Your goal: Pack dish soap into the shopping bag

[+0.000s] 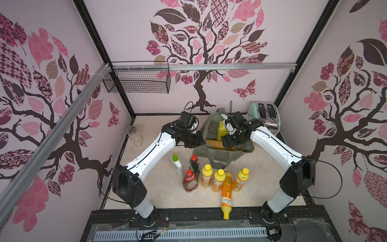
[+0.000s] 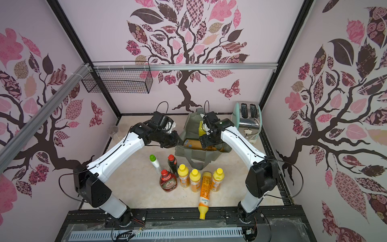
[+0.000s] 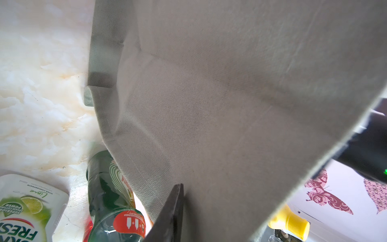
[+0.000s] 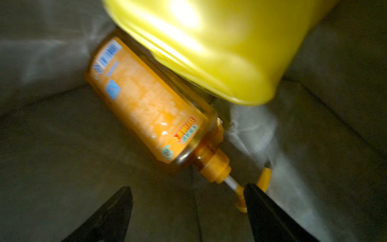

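The grey-green shopping bag (image 1: 219, 158) stands open at the back of the table. Inside lie an orange pump bottle (image 4: 145, 104), on its side, and a yellow bottle (image 4: 225, 52) beside it. Over the bag's mouth reaches my right gripper, open, its fingers apart with nothing between them; the pump head is close to one finger. My left gripper (image 1: 202, 142) is at the bag's left rim. Bag cloth (image 3: 209, 113) fills most of the left wrist view and hides all but one finger (image 3: 173, 209), so its grip cannot be made out.
In front of the bag stand a white green-capped bottle (image 1: 177, 165), a dark red-capped bottle (image 1: 194, 164), a brown-red bottle (image 1: 190, 182) and several yellow-capped bottles (image 1: 206, 176). One orange bottle (image 1: 227, 197) lies past the front edge. A toaster (image 1: 264, 117) is behind right.
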